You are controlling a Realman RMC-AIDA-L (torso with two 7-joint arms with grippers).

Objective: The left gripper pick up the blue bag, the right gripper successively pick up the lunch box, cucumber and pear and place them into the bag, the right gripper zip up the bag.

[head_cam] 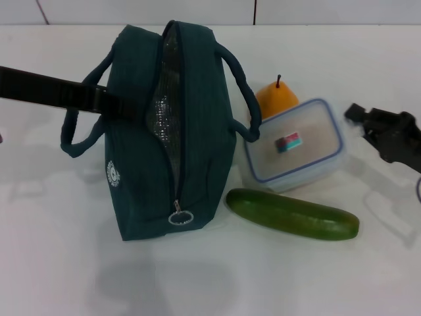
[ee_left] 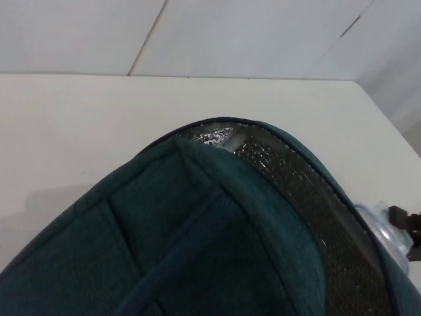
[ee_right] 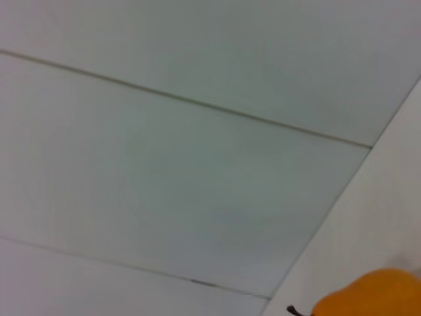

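The dark blue-green bag stands upright, its zip open down the front and the silvery lining showing. My left gripper reaches in through the left strap against the bag's side; its fingers blend into the dark cloth. The clear lunch box, blue-rimmed, is tilted to the right of the bag, with my right gripper shut on its right edge. Behind the box is the yellow-orange pear, partly hidden; the right wrist view shows the pear at the bottom. In front lies the green cucumber.
The bag's right strap hangs between its opening and the box. Bare white table spreads along the front and at the back right. A pale wall borders the far edge.
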